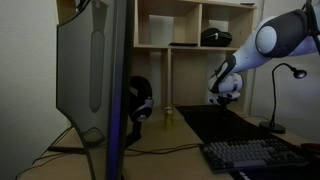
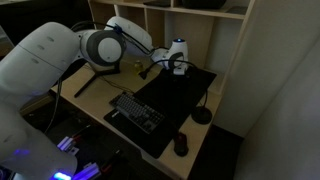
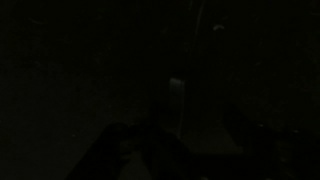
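At the back of the desk, low over the black desk mat point(image 2: 160, 93), hangs my gripper point(image 1: 223, 103). The second exterior view has the same gripper point(image 2: 180, 70) near the mat's far end, close to the shelf's back panel. Its fingertips are small and dark against the black mat, so how the fingers stand cannot be made out. The wrist view is almost black; only a faint pale upright strip point(image 3: 177, 95) shows near the middle, too dim to name. Whether anything lies between the fingers is hidden.
A dark keyboard point(image 1: 252, 154) lies on the near part of the mat. The desk lamp point(image 1: 272, 126) stands right of the arm. Further left are a yellow object point(image 1: 168, 118), headphones point(image 1: 140, 100) and a big monitor point(image 1: 92, 80). A mouse point(image 2: 181, 144) lies at the desk's front.
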